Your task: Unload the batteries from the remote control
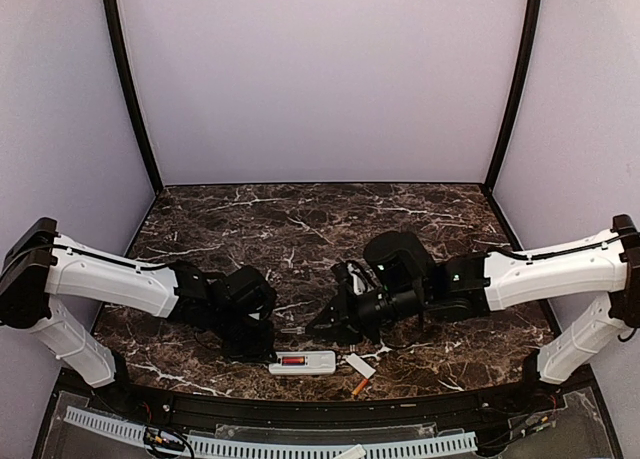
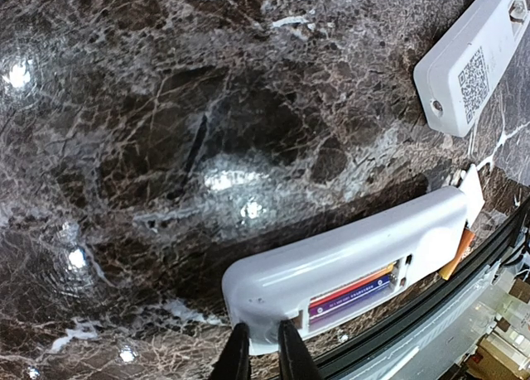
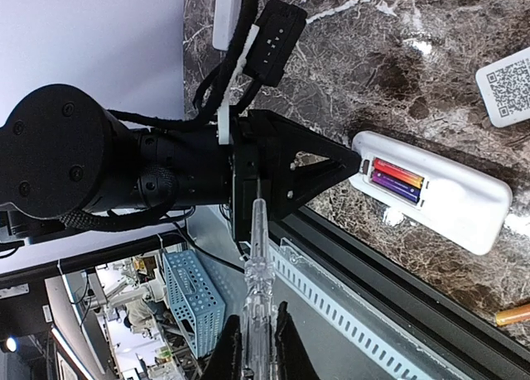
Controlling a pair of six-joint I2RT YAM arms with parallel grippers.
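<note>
The white remote control lies at the front of the table, its battery bay uncovered. In the right wrist view a red-orange battery and a purple battery sit side by side in the bay. My left gripper is shut on the end of the remote nearest the bay. Clear of the remote, above and behind it, my right gripper is shut on a slim transparent rod. The rod's tip points left in the top view.
Behind the remote rests a white device with a QR code. A small white piece and an orange stick lie right of the remote, near the front rail. The back of the table is bare.
</note>
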